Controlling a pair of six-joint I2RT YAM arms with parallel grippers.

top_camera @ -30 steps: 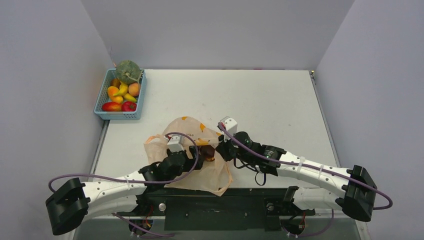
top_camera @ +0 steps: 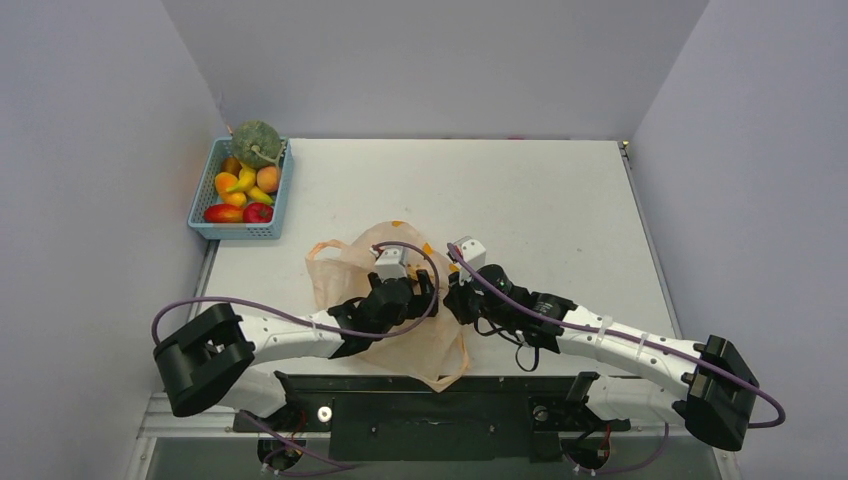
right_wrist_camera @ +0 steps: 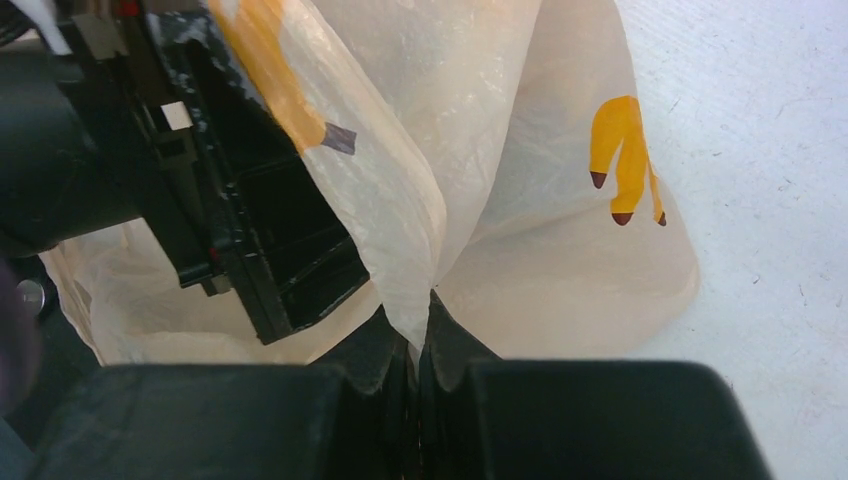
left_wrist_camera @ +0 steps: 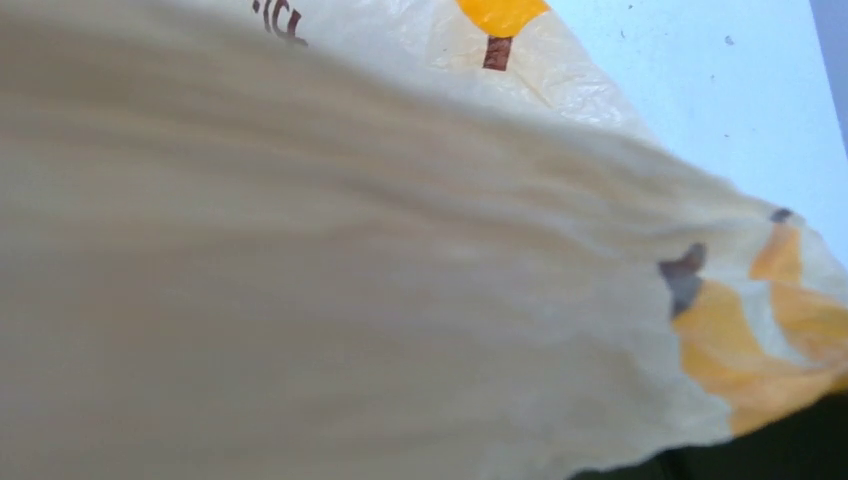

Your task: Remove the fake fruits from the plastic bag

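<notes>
A crumpled translucent plastic bag (top_camera: 350, 265) with orange prints lies at the front middle of the table. My left gripper (top_camera: 405, 295) is open and reaches into it; the bag fills the left wrist view, so any fruit there is hidden. My right gripper is shut on a gathered fold of the bag (right_wrist_camera: 405, 260), just right of the left gripper. No fruit inside the bag is clearly visible.
A blue basket (top_camera: 236, 230) with several fruits and a pumpkin stands at the back left. The back and right of the white table (top_camera: 500, 190) are otherwise clear. Grey walls surround it.
My left gripper has moved right and up toward the right gripper, deeper over the bag. The right gripper has shifted slightly right, and the bag's top has moved with them.
</notes>
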